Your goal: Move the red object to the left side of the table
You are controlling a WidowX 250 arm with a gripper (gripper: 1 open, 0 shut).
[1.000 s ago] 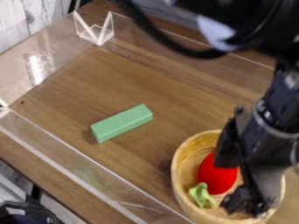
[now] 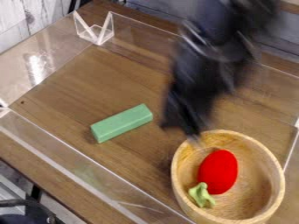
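Note:
The red object (image 2: 219,171), rounded with a pale green stem-like end, lies inside a wooden bowl (image 2: 274,179) at the lower right of the camera view. My gripper (image 2: 184,127) is a dark, motion-blurred shape at the upper right, its lower end just above and left of the bowl's far rim. Blur hides its fingers, so whether it is open or shut does not show. Nothing red appears at the gripper, and the red object is in full sight below it.
A green block (image 2: 121,123) lies left of centre on the brown table (image 2: 70,92). A clear plastic holder (image 2: 94,29) stands at the back left. Transparent low walls border the table.
My gripper was down at the bowl's right side, partly covering the red object. It closed its fingers there but missed the red object. Now it is up and to the left, away from the bowl. The red object still lies in the bowl.

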